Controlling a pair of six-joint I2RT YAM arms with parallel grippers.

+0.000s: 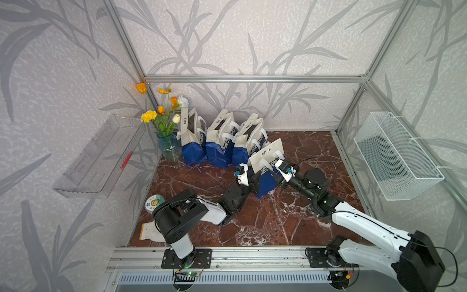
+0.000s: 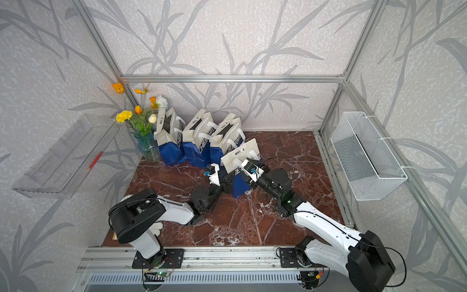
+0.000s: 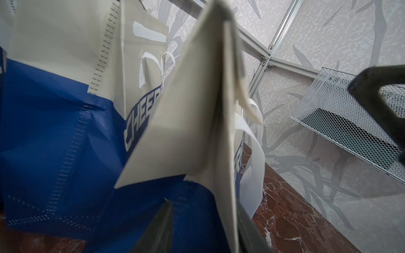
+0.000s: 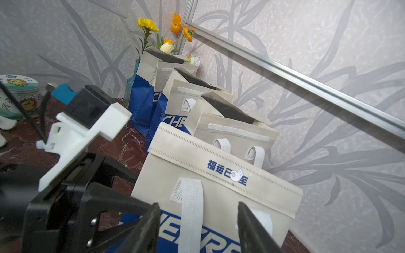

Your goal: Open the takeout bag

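Note:
The front takeout bag [image 1: 263, 182], blue below and cream above with white straps, stands with its flap [image 4: 225, 168] down over its top. My left gripper is low at the bag's side end, with the cream side edge between its blurred, parted fingertips; whether it grips cannot be seen. My right gripper faces the bag's printed front, fingers apart, a strap in view between them; contact is unclear. The right wrist view also shows the left gripper beside the bag's left end.
Three more bags [image 1: 219, 146] stand behind, next to a vase of flowers [image 1: 169, 146]. A round tub [image 1: 154, 203] is at the left front. Wall baskets hang left [image 1: 92, 165] and right [image 1: 399, 165]. The table's right part [image 1: 330, 165] is clear.

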